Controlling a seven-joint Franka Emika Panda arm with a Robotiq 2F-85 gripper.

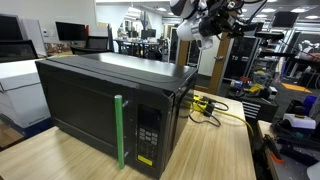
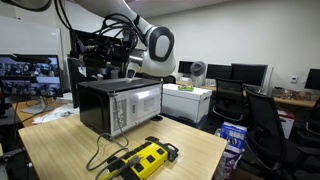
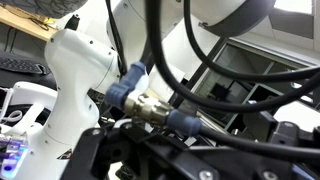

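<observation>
A large black microwave [image 1: 90,110] stands on the wooden table, its door shut. A green strip [image 1: 119,130] runs down its front beside the keypad. From behind, its back panel [image 2: 145,104] shows in the second exterior view. The white arm [image 1: 208,28] is raised at the upper right, above and beyond the microwave. In the second exterior view, the arm [image 2: 160,47] is folded over the microwave amid dark cables. White arm links, cables and a blue-ringed connector [image 3: 125,87] fill the wrist view. I cannot make out the gripper's fingers or anything between them.
A yellow-and-black device [image 2: 145,162] lies on the table behind the microwave, with a cord beside it. Yellow cable [image 1: 230,115] trails along the table's right side. Bare tabletop [image 1: 205,155] shows right of the microwave. Office chairs [image 2: 270,125] stand beyond the table.
</observation>
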